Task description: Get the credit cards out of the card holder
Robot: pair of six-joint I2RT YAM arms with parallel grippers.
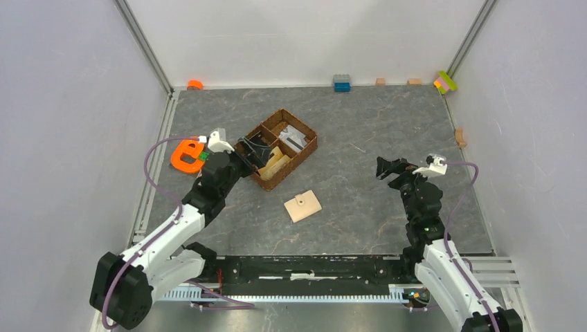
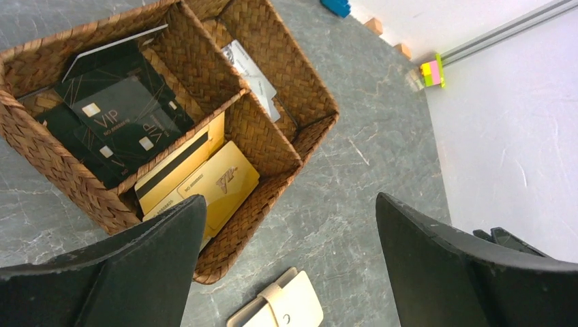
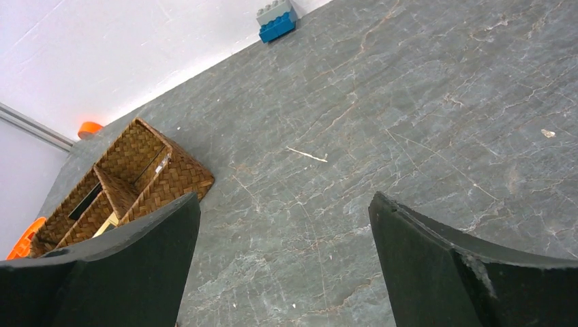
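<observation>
A cream card holder (image 1: 302,206) lies flat on the table, its strap closed over it; the left wrist view catches part of the holder (image 2: 296,300) at the bottom edge. Whether cards are inside it cannot be seen. Up and to the left stands a woven basket (image 2: 262,211) with compartments. Black VIP cards (image 2: 126,112), gold cards (image 2: 221,184) and whitish cards (image 2: 251,75) lie in separate compartments. Over the basket's left side hovers my left gripper, open and empty. My right gripper is open above bare table, well right of the holder.
Orange tape-like rings (image 1: 187,156) sit at the left edge. Blue and grey bricks (image 1: 341,83) stand by the back wall, and a colourful block (image 1: 445,82) is in the back right corner. The table's middle and right are otherwise clear.
</observation>
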